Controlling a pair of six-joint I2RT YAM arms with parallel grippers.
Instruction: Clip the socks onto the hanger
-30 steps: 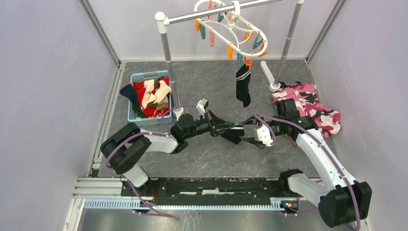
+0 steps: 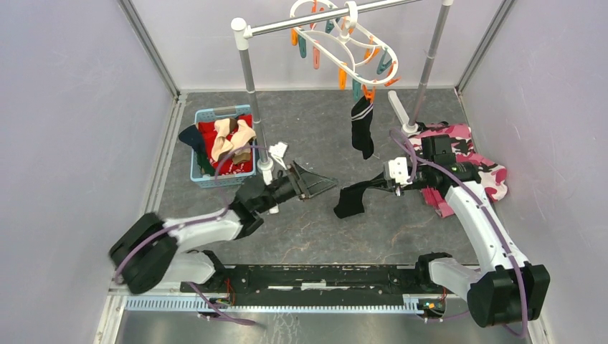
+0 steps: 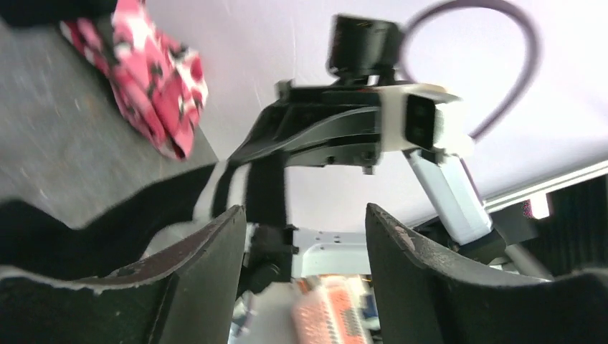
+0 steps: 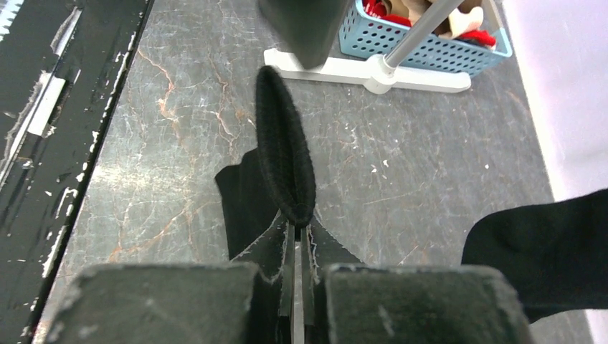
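A black sock (image 2: pixel 350 201) hangs from my right gripper (image 2: pixel 374 184), which is shut on it over the middle of the floor. In the right wrist view the folded sock (image 4: pixel 283 143) is pinched at the fingertips; in the left wrist view it shows white stripes (image 3: pixel 240 188). Left of the sock, my left gripper (image 2: pixel 326 185) stands apart from it, fingers open and nothing between them. A second black striped sock (image 2: pixel 363 129) hangs from an orange clip (image 2: pixel 369 93) on the white hanger (image 2: pixel 335 51).
Several free clips hang round the hanger, which is on a metal rail (image 2: pixel 308 23). A blue basket (image 2: pixel 203 176) of socks stands at the left beside a rack post (image 2: pixel 252 93). Pink patterned cloth (image 2: pixel 492 174) lies at the right behind my right arm.
My right gripper has closed on the sock near my left gripper. The left gripper has opened, let go and drawn back left. The sock now hangs from the right gripper alone.
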